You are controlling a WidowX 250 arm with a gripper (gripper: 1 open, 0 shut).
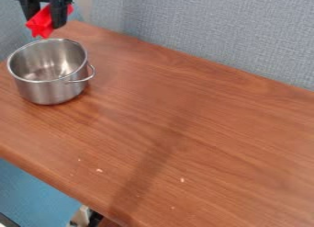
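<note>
At the top left my black gripper [47,8] is shut on a red object [40,23], held in the air just above and behind the rim of a steel pot. The pot [50,84] has side handles and stands at the left of the wooden table. Its visible interior shows bare metal. The red object's exact shape is partly hidden by the fingers.
The wooden table [203,139] is clear across the middle and right, apart from small light specks. A grey textured wall [208,33] runs behind it. The table's front-left edge drops to a blue surface [31,194].
</note>
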